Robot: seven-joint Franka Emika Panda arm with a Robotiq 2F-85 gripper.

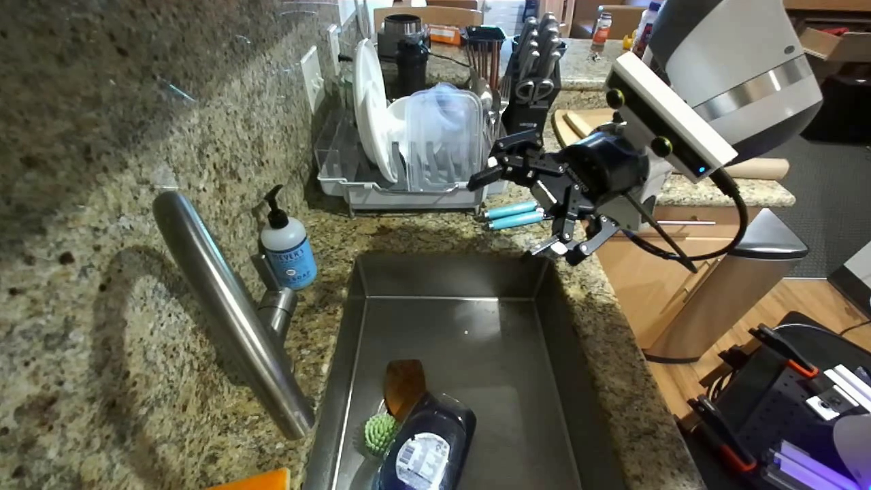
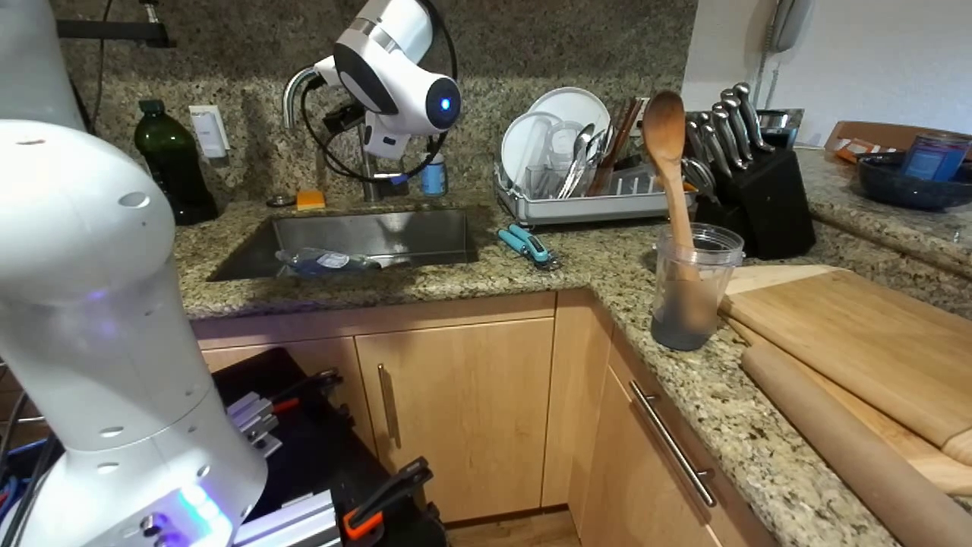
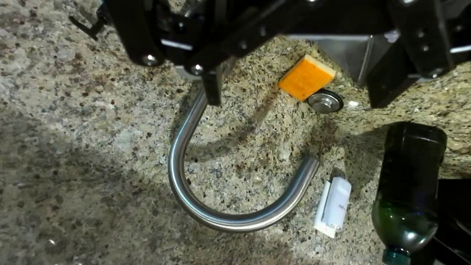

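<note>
My gripper (image 1: pixel 514 214) is open and empty, held in the air above the far right corner of the sink (image 1: pixel 457 343) in exterior view 1. Its fingers (image 3: pixel 213 86) reach in from the top of the wrist view, wide apart, with the orange sponge (image 3: pixel 307 78) visible beyond the gap. Inside the sink lie a dark bottle (image 1: pixel 426 445), a wooden utensil (image 1: pixel 405 385) and a green scrubber (image 1: pixel 380 433). A turquoise-handled tool (image 1: pixel 514 215) rests on the counter behind the sink, partly hidden by the gripper in exterior view 1.
The curved faucet (image 3: pixel 240 223) rises beside the sink, with a soap bottle (image 1: pixel 289 249) behind it. A dish rack (image 1: pixel 408 196) and a knife block (image 2: pixel 756 191) stand on the counter. A clear cup (image 2: pixel 685 301) holds a wooden spoon (image 2: pixel 670 150). A green bottle (image 2: pixel 173 164) stands by the wall.
</note>
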